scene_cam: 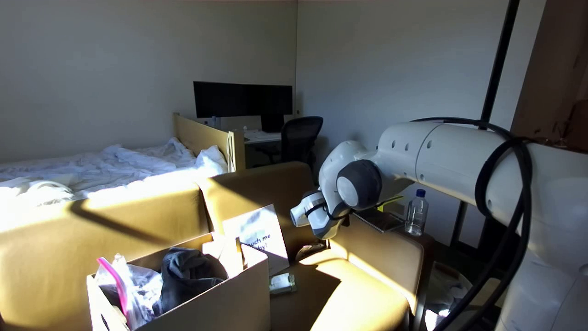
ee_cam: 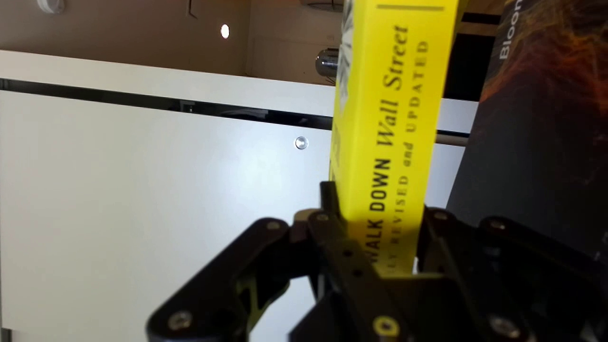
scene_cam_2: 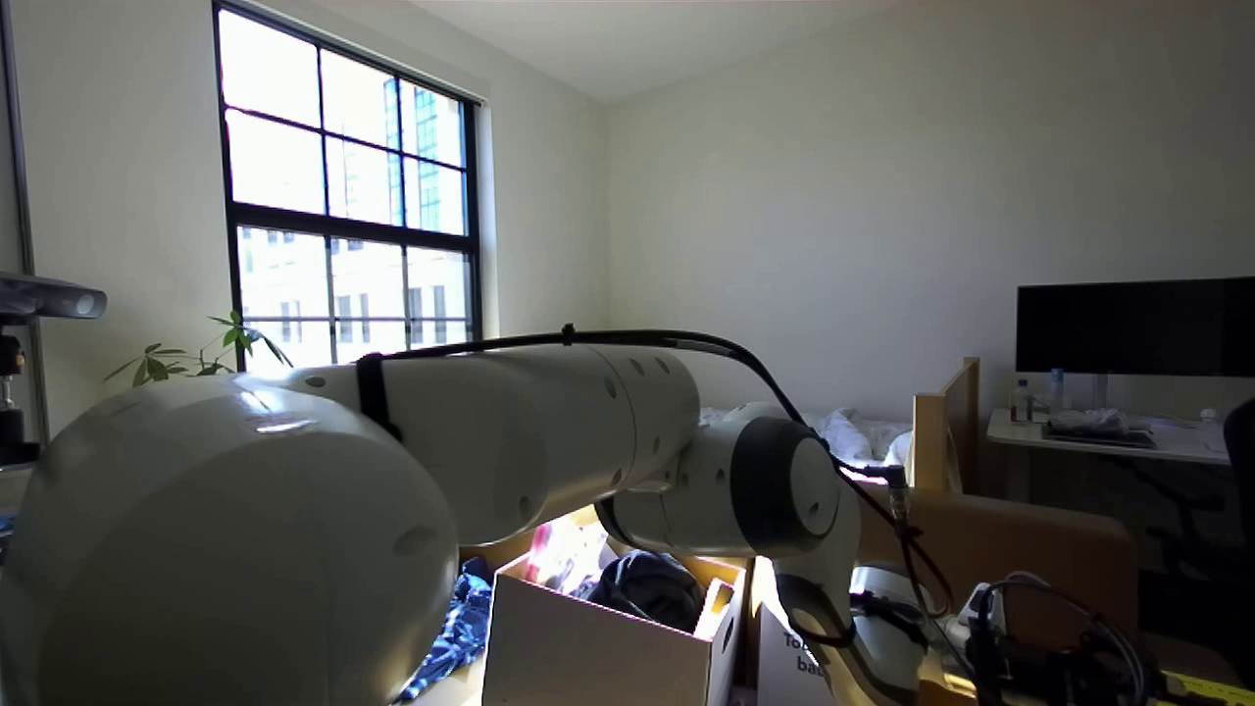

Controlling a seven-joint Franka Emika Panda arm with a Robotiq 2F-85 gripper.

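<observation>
A yellow book (ee_cam: pixel 393 131) stands between the two black fingers of my gripper in the wrist view, its printed spine facing the camera. The fingers press on both sides of it, so the gripper is shut on the book. In exterior view 1 the arm's wrist hangs above the sofa's right armrest; a sliver of yellow (scene_cam: pixel 390 201) shows behind it. The fingers are hidden there, and in exterior view 2 a yellow strip (scene_cam_2: pixel 1202 689) appears at the lower right.
A dark book (ee_cam: pixel 536 131) is right beside the yellow one. On the armrest stand a clear bottle with a blue cap (scene_cam: pixel 417 214) and a dark flat item (scene_cam: pixel 380 219). An open box (scene_cam: pixel 220 300) with clothes and a plastic bag sits on the sofa, near a white sign (scene_cam: pixel 259 234).
</observation>
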